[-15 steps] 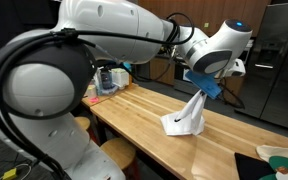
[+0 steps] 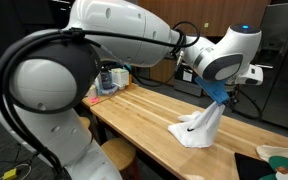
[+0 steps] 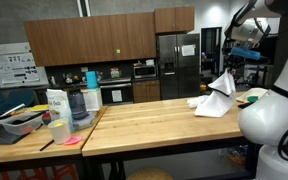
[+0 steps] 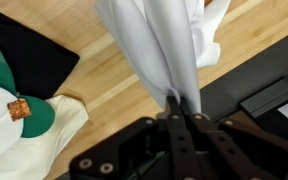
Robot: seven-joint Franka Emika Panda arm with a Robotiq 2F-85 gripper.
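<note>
A white cloth [image 2: 199, 128] hangs from my gripper [image 2: 221, 99], its lower part spread on the wooden table. Seen from the wrist, the cloth [image 4: 164, 45] runs up between the fingertips of the gripper, which is shut on it. From the other side, the cloth [image 3: 219, 98] drapes down from the arm to the table at the right. A dark mark shows on the cloth's lying part in exterior view 1.
A black cloth [image 4: 29, 48] lies beside a green and white round item [image 4: 4, 110] at the table's right end. Containers [image 3: 59, 130] and a tray stand at the far end. The table's middle [image 3: 149, 125] is clear.
My gripper has moved to the right, toward the black cloth's end of the table. The white cloth has been drawn along with it, its lower part sliding over the table.
</note>
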